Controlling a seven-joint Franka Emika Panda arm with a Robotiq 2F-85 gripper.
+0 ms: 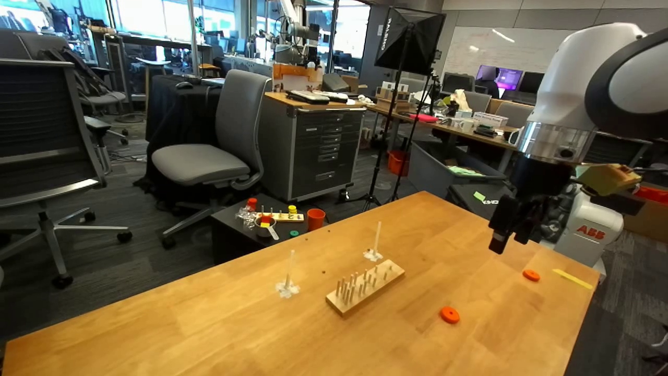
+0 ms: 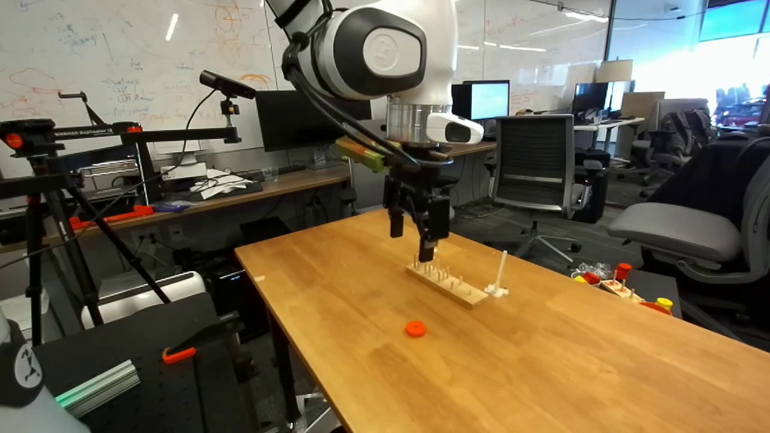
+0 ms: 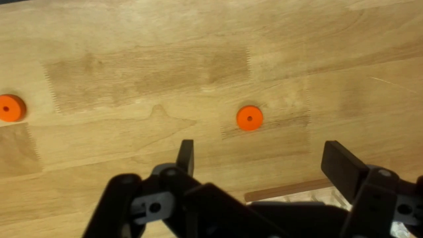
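Two flat orange discs lie on the wooden table, each with a small hole in its centre: a nearer disc (image 1: 449,314) and one by the right edge, the right disc (image 1: 531,275). In the wrist view, one orange disc (image 3: 249,117) appears just ahead of the gap between my fingers, and another orange disc (image 3: 12,107) is at the left edge. Only one disc (image 2: 415,329) shows in exterior view 2. My gripper (image 1: 510,241) hangs above the table, pointing down, open and empty; both fingers are spread wide in the wrist view, the left finger (image 3: 186,156) included.
A wooden pegboard (image 1: 366,287) with several short pegs sits mid-table. Behind it stand two thin upright rods, the left rod (image 1: 289,269) and the right rod (image 1: 377,238). Yellow tape (image 1: 572,279) marks the right edge. Much of the left tabletop is bare.
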